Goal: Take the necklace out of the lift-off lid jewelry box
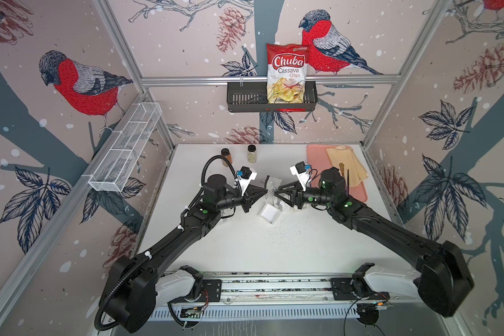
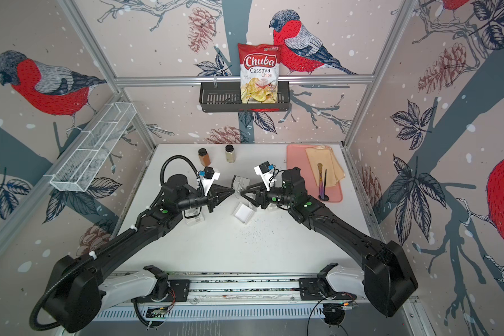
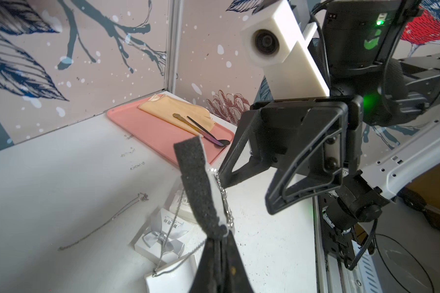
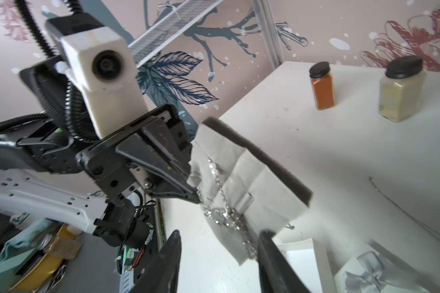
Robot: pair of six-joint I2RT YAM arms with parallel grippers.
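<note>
My left gripper is shut on a grey padded insert point(image 4: 259, 190), which is raised over the table with a silver necklace point(image 4: 227, 214) draped across it and hanging in loops. Facing it, my right gripper stands open close to the insert's lower corner, the chain near its fingers. Below, the white box base point(image 4: 300, 263) lies open, and beside it the lid point(image 3: 159, 239) with a ribbon bow rests on the table point(image 1: 207, 246).
Another thin chain point(image 3: 102, 222) lies on the table. Two spice jars point(image 4: 401, 88) stand at the back. A pink tray point(image 3: 132, 124) with cloth and utensils is at the back right. The front of the table is fairly clear.
</note>
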